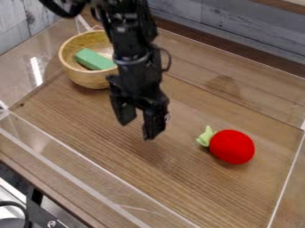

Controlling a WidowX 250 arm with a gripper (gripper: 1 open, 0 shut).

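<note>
My black gripper (pixel 141 119) is held open over the bare middle of the wooden table, nothing visible between its fingers. A red round object with a pale green top (pixel 231 146) lies to its right. A wooden bowl (pixel 84 78) stands at the back left, behind the arm, with a green block (pixel 93 59) in it.
The table (pixel 131 169) is bare at the front and at the back right. Pale plank walls (pixel 238 22) border the back and left. A dark cable shows at the bottom left corner.
</note>
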